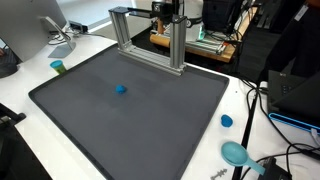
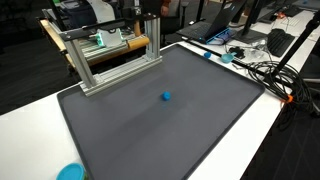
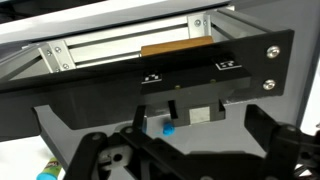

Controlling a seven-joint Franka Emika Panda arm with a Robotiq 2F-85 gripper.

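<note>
In the wrist view my gripper is open, its dark fingers (image 3: pixel 262 126) set wide apart. A black block (image 3: pixel 195 85) on the long black bar (image 3: pixel 90 103) lies in front of the gap between them; contact cannot be told. The bar belongs to a metal-legged rack (image 1: pixel 150 57) at the back of the grey mat (image 1: pixel 130 115). A small blue piece (image 1: pixel 121 89) lies on the mat, also visible in the second exterior view as a blue spot (image 2: pixel 167 97).
A brown piece (image 3: pixel 178 47) sits behind the bar. A green container (image 1: pixel 58 67) stands left of the mat. On the right are a blue disc (image 1: pixel 226 121), a teal bowl (image 1: pixel 236 154) and loose cables. Most of the mat is clear.
</note>
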